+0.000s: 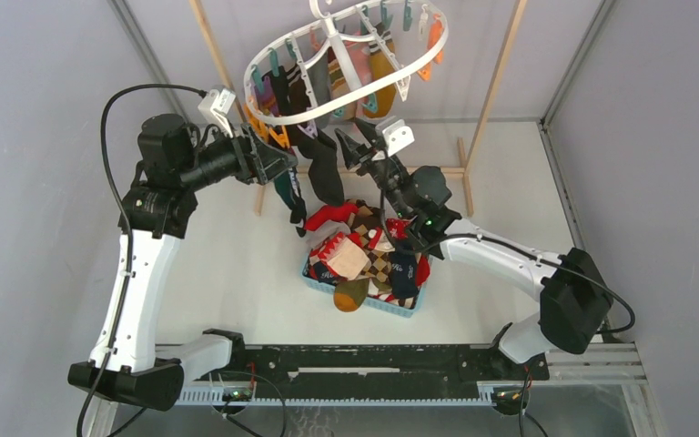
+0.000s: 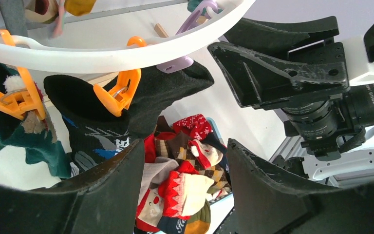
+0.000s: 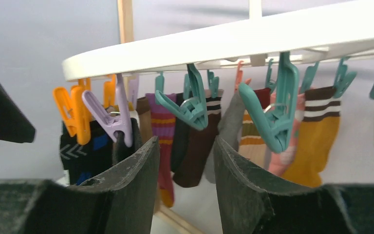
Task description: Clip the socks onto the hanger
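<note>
The white oval hanger (image 1: 369,89) carries clips all round, with several socks hanging from it. In the left wrist view a black sock (image 2: 97,109) hangs from an orange clip (image 2: 119,92) and a purple clip (image 2: 177,63). A green sock (image 2: 34,141) hangs from another orange clip (image 2: 17,97). My left gripper is open below the rim, nothing between its fingers. My right gripper stands open and empty, facing the hanger's near side. Teal clips (image 3: 190,102) without socks hang on the near rim there; striped and plain socks (image 3: 316,131) hang behind.
Below the hanger stands a light-blue basket (image 1: 391,307) heaped with socks. A wooden frame (image 1: 487,91) stands behind. The white table (image 1: 510,291) is clear around the basket. Both grippers are close to the hanger's rim.
</note>
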